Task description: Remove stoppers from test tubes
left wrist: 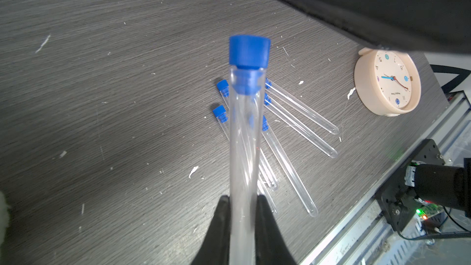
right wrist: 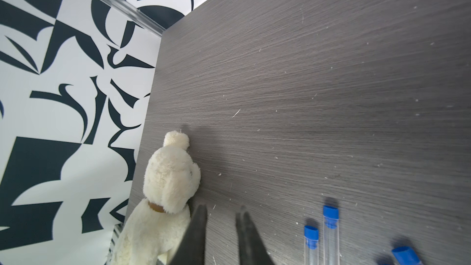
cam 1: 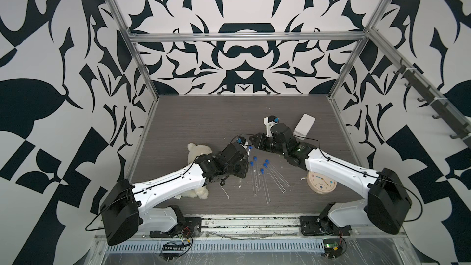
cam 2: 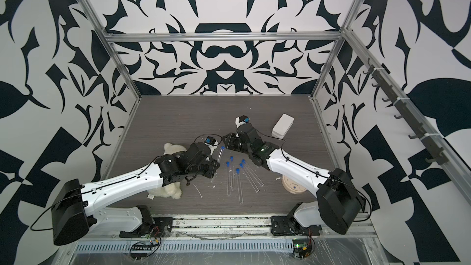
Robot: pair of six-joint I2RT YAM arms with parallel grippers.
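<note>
In the left wrist view my left gripper is shut on a clear test tube (left wrist: 243, 152), which stands nearly upright. Its blue stopper (left wrist: 249, 53) sits in the tube's top end. Part of the right arm (left wrist: 372, 5) looms dark above and to the right of it. My right gripper has its fingers parted, with nothing between them in the right wrist view. The held tube does not show in that view. Several other tubes (left wrist: 289, 171) with blue stoppers (left wrist: 219, 112) lie flat on the table beyond the held one.
A cream teddy bear (right wrist: 169, 179) lies at the left. A round peach clock (left wrist: 390, 81) sits to the right of the loose tubes, and a white box (cam 1: 304, 125) at the back right. The rear of the table (cam 1: 211, 112) is otherwise clear.
</note>
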